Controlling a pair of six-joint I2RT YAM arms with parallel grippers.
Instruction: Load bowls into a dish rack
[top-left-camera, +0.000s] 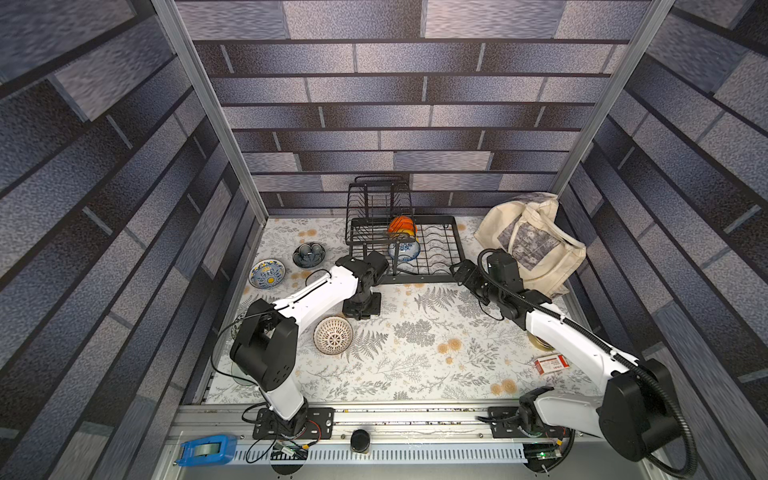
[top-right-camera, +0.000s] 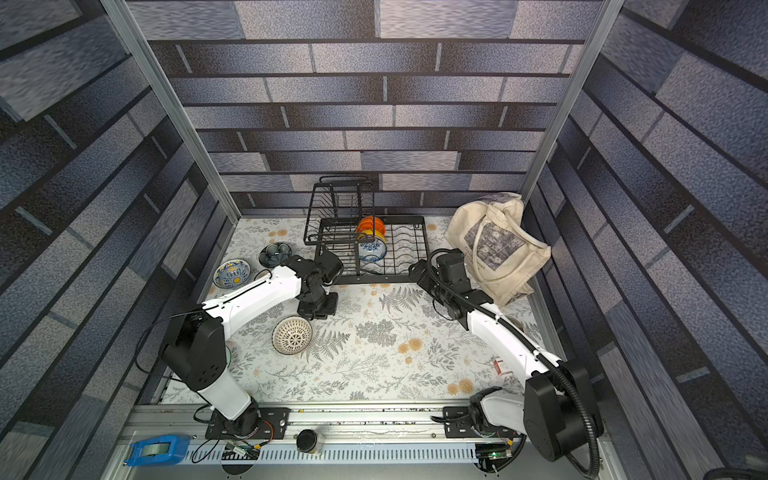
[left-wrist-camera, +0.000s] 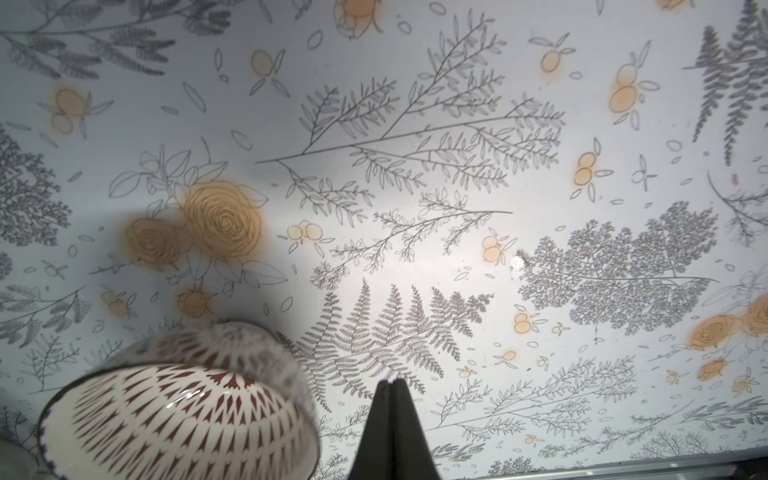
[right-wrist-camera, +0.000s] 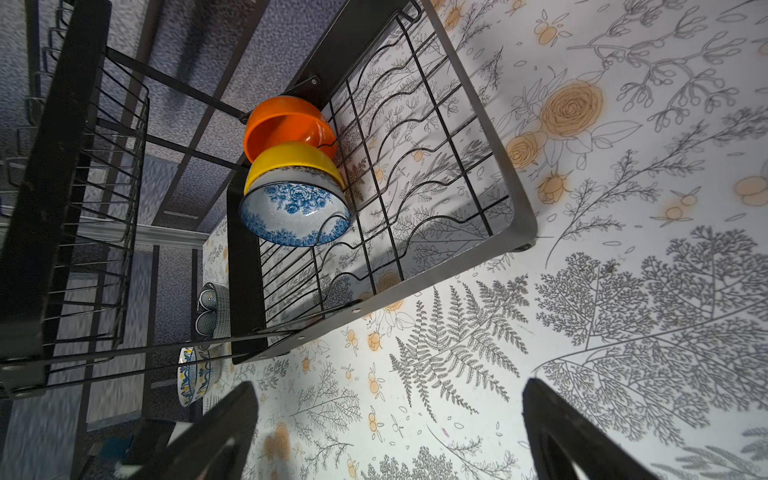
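In the left wrist view the patterned white-red bowl (left-wrist-camera: 192, 416) lies on the table, left of my left gripper. Its fingers are pressed together with nothing between them. From the top left view, that same bowl (top-left-camera: 333, 335) sits just in front and to the left of the left gripper (top-left-camera: 364, 313). The black dish rack (top-left-camera: 436, 277) stands at the back, with orange (right-wrist-camera: 280, 112), yellow (right-wrist-camera: 296, 157) and blue-white (right-wrist-camera: 296, 212) bowls standing tilted in its slots. My right gripper is open and empty, in front of the rack's right corner.
A blue-yellow bowl (top-left-camera: 267, 273) and a dark bowl with cups (top-left-camera: 308, 255) sit at the back left. A beige bag (top-left-camera: 532, 240) stands at the back right, and a small red-white box (top-left-camera: 551, 364) lies near the right arm. The front middle table is clear.
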